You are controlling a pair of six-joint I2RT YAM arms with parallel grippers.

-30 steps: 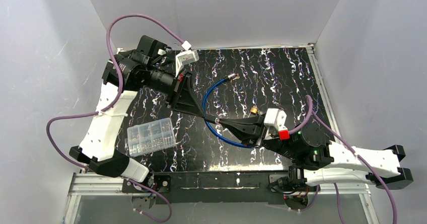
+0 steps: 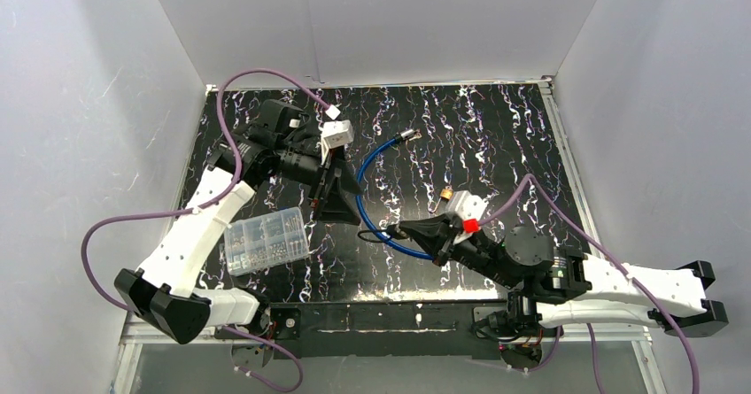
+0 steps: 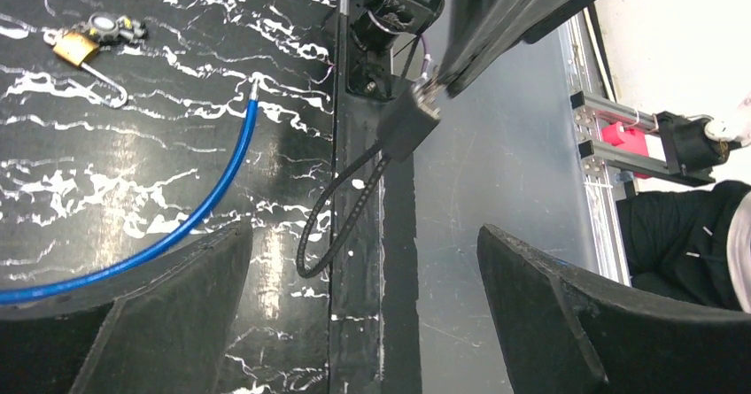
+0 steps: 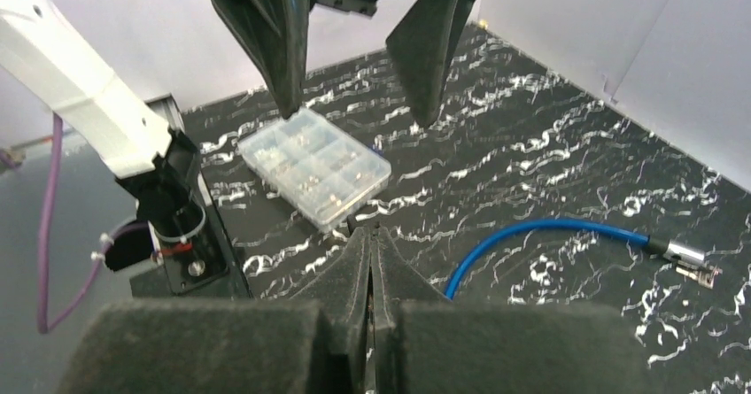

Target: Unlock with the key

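A black padlock's body (image 3: 409, 127) and its looped cable shackle (image 3: 308, 235) stick out from my right gripper (image 2: 405, 227), which is shut on the silver end, in the left wrist view. Little of the key shows past the fingers (image 4: 390, 274) in the right wrist view. My left gripper is open, its fingers wide apart, and holds nothing; from above it is left of the cable shackle. A brass padlock (image 3: 74, 47) with a thin silver shackle (image 3: 108, 84) lies on the dark table, partly beside a small black item (image 3: 117, 27).
A blue hose (image 2: 361, 180) with a metal end (image 2: 408, 135) curves across the middle of the table. The clear compartment box (image 2: 266, 240) sits at the left. Open table lies at the back right, and pale walls (image 2: 381, 22) enclose the area.
My left gripper has come off the black padlock's cable shackle, opened and moved downward in the top view. The cable shackle now hangs free. My right gripper has turned and shifted slightly left with the key.
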